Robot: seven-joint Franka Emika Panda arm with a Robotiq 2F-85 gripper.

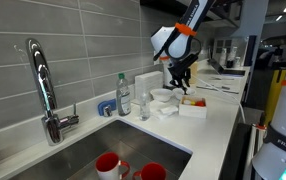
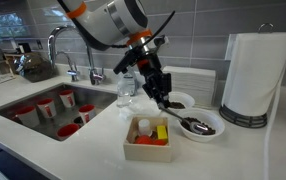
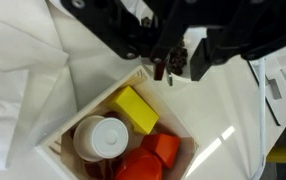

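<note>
My gripper (image 2: 164, 104) points down between the white bowl and the wooden box, close to a spoon-like utensil (image 2: 180, 115) that slants into the bowl. In the wrist view, the gripper covers much of the white bowl, with dark brown contents showing between its dark fingers. Whether the fingers touch the utensil's handle cannot be made out. The white bowl (image 2: 188, 122) holds dark contents at its right side. The open wooden box (image 2: 146, 151) contains a yellow block (image 3: 135, 109), a white cup-like item (image 3: 105, 138) and red pieces (image 3: 163, 148).
A paper towel roll (image 2: 251, 75) stands right of the bowl. Left lie the sink (image 2: 43, 118) with several red mugs, and bottles (image 1: 123, 95) near the wall. Free counter (image 2: 93, 155) lies in front of the box.
</note>
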